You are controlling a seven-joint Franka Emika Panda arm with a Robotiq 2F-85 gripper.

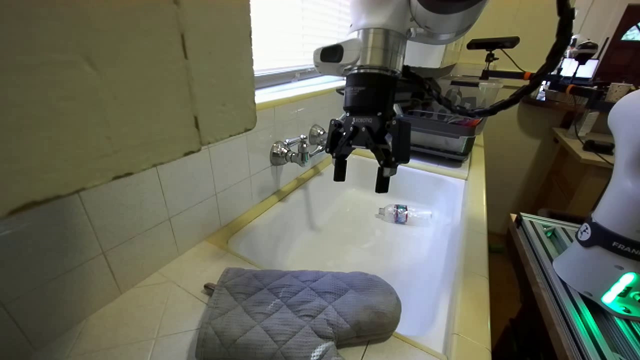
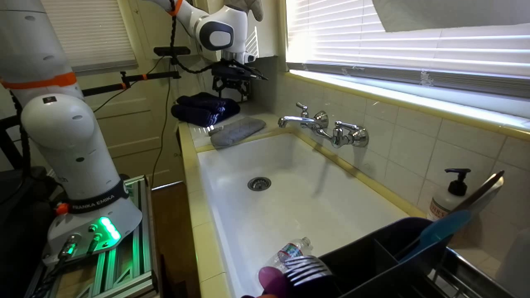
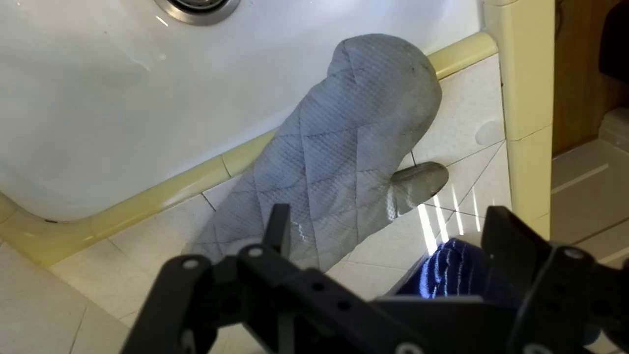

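Note:
A grey quilted oven mitt [image 1: 300, 309] lies flat on the tiled counter at the near end of the sink, its rounded tip reaching over the yellow edge. In the wrist view the mitt [image 3: 348, 141] fills the middle, its thumb pointing right. My gripper [image 1: 361, 179] hangs well above, pointing down and open, nothing between its fingers. From the other side, the gripper [image 2: 231, 94] shows over the counter's far end, above a dark blue towel [image 2: 203, 108]. Part of that towel [image 3: 454, 271] appears between the fingers in the wrist view, below them.
The white sink [image 2: 298, 193] holds a clear plastic bottle [image 1: 408, 215]. A chrome faucet [image 2: 298, 121] juts from the tiled wall. Beyond the sink stands a dish rack [image 1: 435, 135]; a soap bottle [image 2: 447, 196] stands near it. Air above the mitt is clear.

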